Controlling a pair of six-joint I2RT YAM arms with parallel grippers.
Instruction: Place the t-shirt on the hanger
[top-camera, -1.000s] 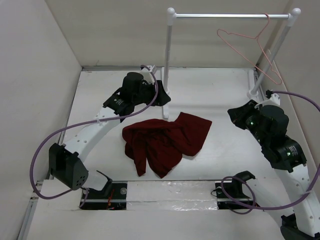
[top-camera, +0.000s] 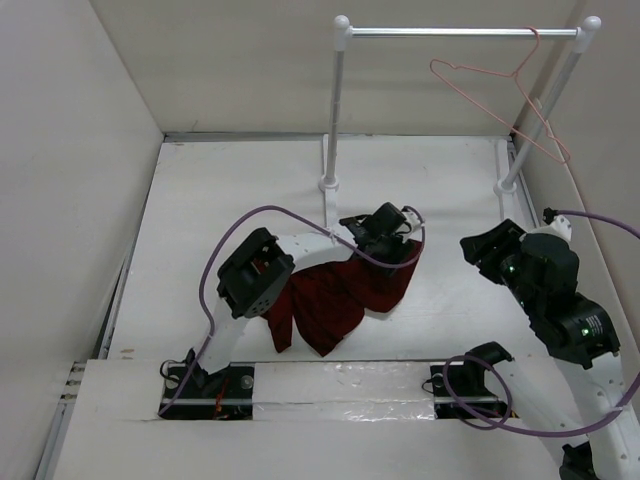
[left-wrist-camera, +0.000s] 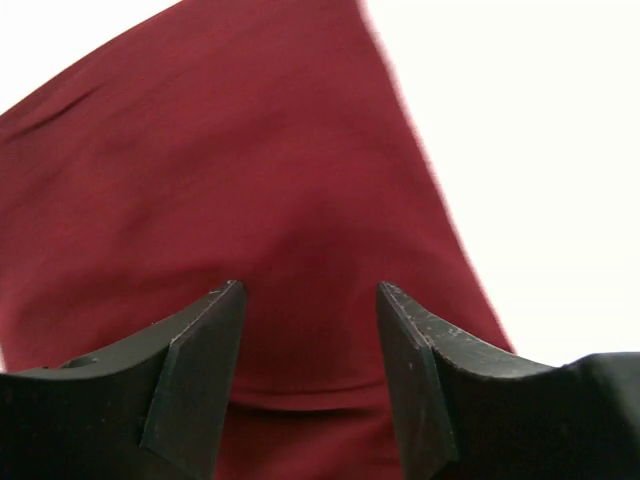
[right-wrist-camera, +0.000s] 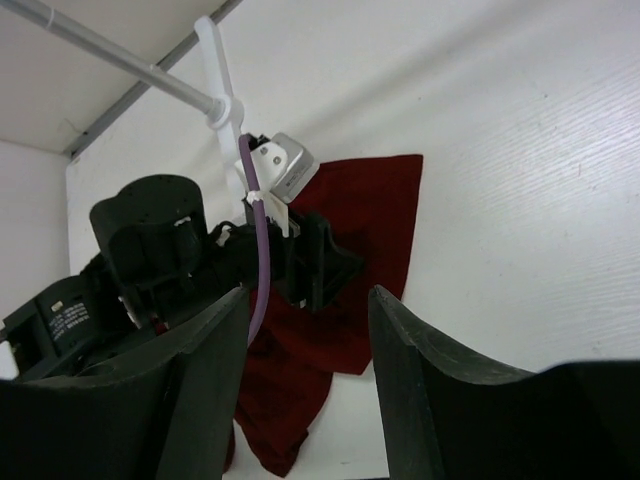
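Note:
A dark red t-shirt (top-camera: 330, 305) lies crumpled and spread on the white table. My left gripper (top-camera: 390, 250) is low over its right part; in the left wrist view the open fingers (left-wrist-camera: 190, 370) are over red cloth (left-wrist-camera: 250, 150), with a white table edge at the right. My right gripper (top-camera: 485, 250) stands open at the right, above bare table; its view shows the shirt (right-wrist-camera: 380, 240) partly hidden behind the left arm. A pink wire hanger (top-camera: 480, 98) hangs from the rail (top-camera: 450, 32) at the top right.
The rack's posts (top-camera: 335, 120) stand on white feet at the back. Walls enclose the left, back and right sides. Bare table lies between the shirt and my right gripper, and at the back left.
My left arm has swung right and down from the rack's post onto the shirt. My right arm has shifted slightly. The shirt looks about the same.

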